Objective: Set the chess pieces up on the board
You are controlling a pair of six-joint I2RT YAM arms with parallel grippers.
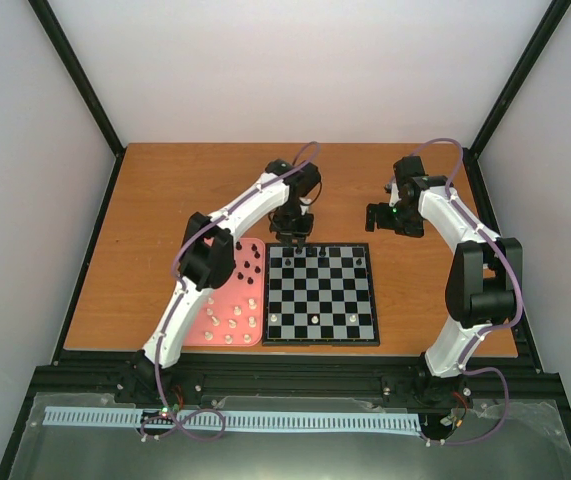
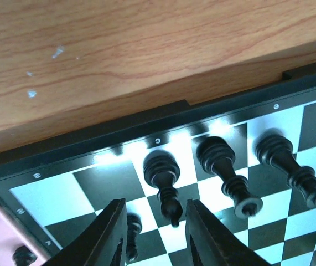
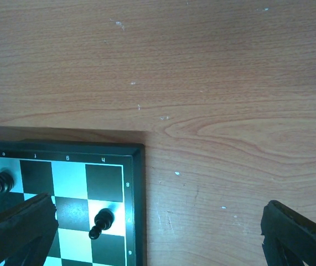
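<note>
In the left wrist view a black bishop (image 2: 162, 176) stands upright on a light square of the chessboard's back row, by the letter c. My left gripper is open around its upper part, with a gap on both sides of the piece. To its right stand a black queen (image 2: 223, 165) and a black king (image 2: 285, 162). A black pawn (image 2: 133, 230) is half hidden by the left finger. In the right wrist view my right gripper stands wide open and empty, above the right edge of the chessboard (image 3: 138, 194).
Left of the board, the pink tray (image 1: 227, 300) holds several black and white pieces. A few white pieces, among them one (image 1: 315, 320), stand on the near rows. Another black pawn (image 3: 103, 219) is near the far right corner. Bare wooden table lies behind the board.
</note>
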